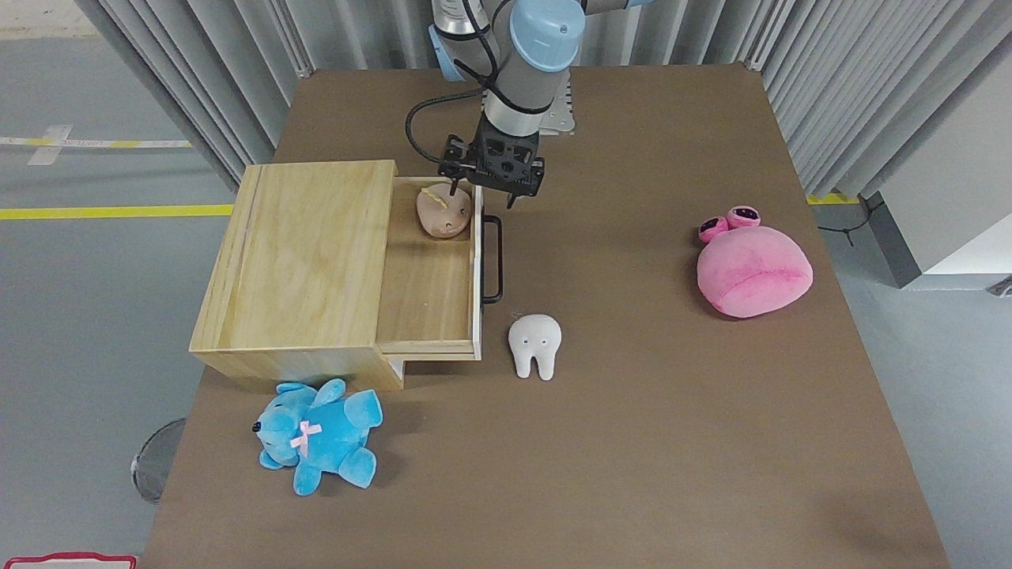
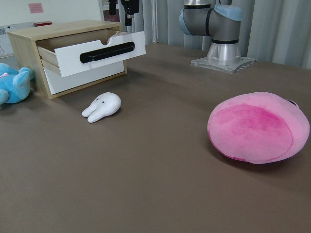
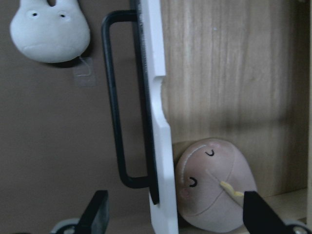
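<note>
A wooden cabinet has its white-fronted drawer pulled out. A round beige plush lies inside the drawer at the back end, also seen beside the drawer front in the wrist view. My gripper hangs above that end of the drawer and its rim; in the wrist view its two fingers stand wide apart, open, with nothing between them but the view of drawer and table below.
A white plush lies right of the drawer, a blue teddy in front of the cabinet, and a pink plush on the right. The front right of the table is clear.
</note>
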